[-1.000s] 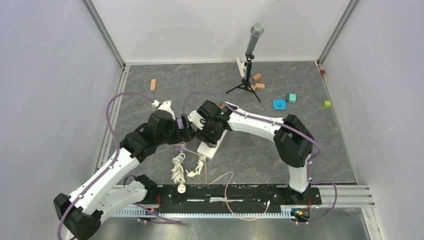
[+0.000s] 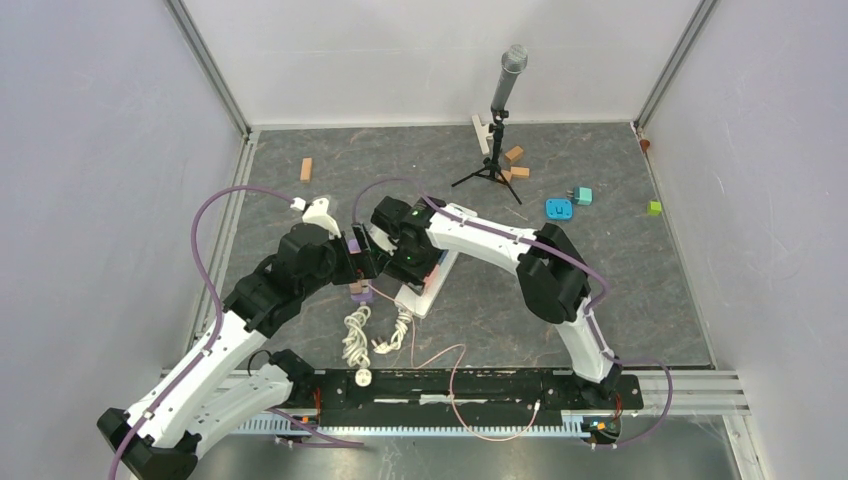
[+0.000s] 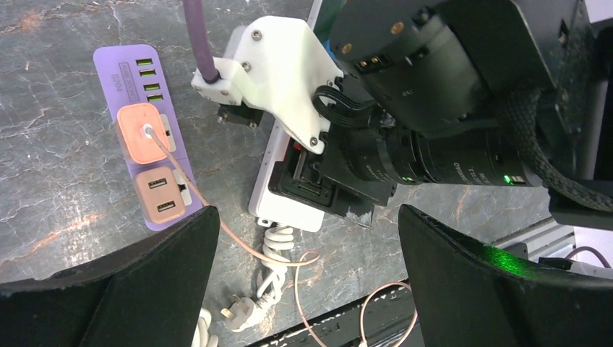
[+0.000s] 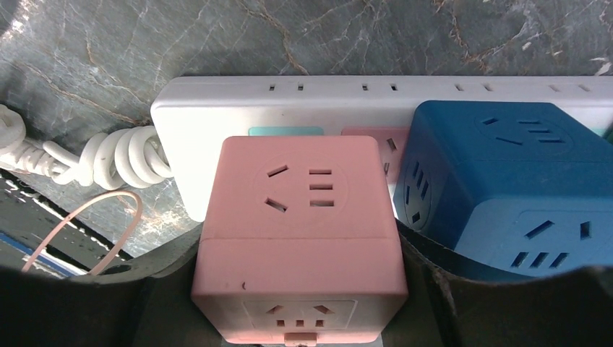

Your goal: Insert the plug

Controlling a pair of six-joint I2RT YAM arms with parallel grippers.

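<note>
My right gripper (image 2: 410, 270) is shut on a pink cube socket (image 4: 298, 188) above a white power strip (image 4: 282, 101), beside a blue cube (image 4: 506, 166). My left gripper (image 2: 365, 255) is open above a purple power strip (image 3: 123, 76), which has a pink charger (image 3: 137, 148) with a cable leading out and a tan USB charger (image 3: 159, 195) on it. In the left wrist view, its fingers stand at both lower corners, and the right gripper's body covers much of the white strip. A white plug (image 3: 242, 314) lies by coiled cord.
A microphone stand (image 2: 492, 150) stands at the back with wooden blocks near it. A blue socket piece (image 2: 558, 208), a teal adapter (image 2: 583, 195) and a green block (image 2: 654, 207) lie to the right. The right side of the floor is mostly clear.
The left gripper has shifted slightly leftward since a second ago. The right arm has moved slightly left and toward the back, its gripper still over the white strip.
</note>
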